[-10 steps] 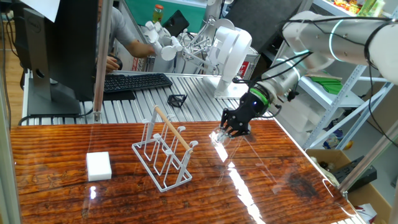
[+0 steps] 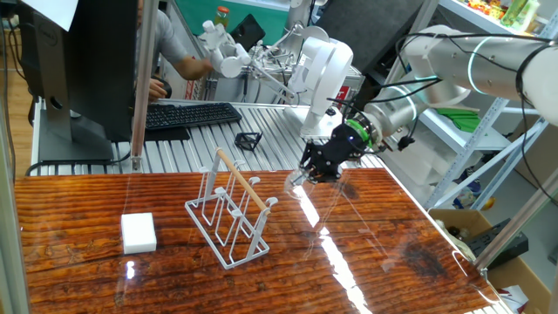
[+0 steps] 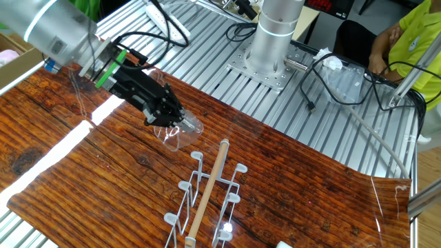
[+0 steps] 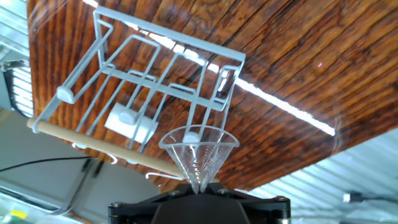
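Note:
A clear, cone-shaped glass [image 4: 200, 152] has its narrow end between my fingers in the wrist view, its wide mouth facing away from me. My gripper [image 3: 180, 121] is shut on it. In exterior view 2 the glass [image 3: 178, 136] is tilted beyond the fingertips, above the wooden tabletop. The white drying rack [image 2: 228, 220], with a wooden top bar and several capped prongs, stands upright on the table. From exterior view 1, my gripper [image 2: 312, 171] is to the right of the rack and behind it, apart from it.
A white block [image 2: 138, 233] lies left of the rack. The glossy tabletop [image 2: 349, 253] is bare to the rack's right. Behind are a metal slatted table, a keyboard [image 2: 192, 114] and a white fan-like device [image 2: 321, 78]. A seated person is at the back left.
My gripper has turned from pointing steeply down toward level, shifting left and slightly up with the glass. The rack and the white block have stayed put.

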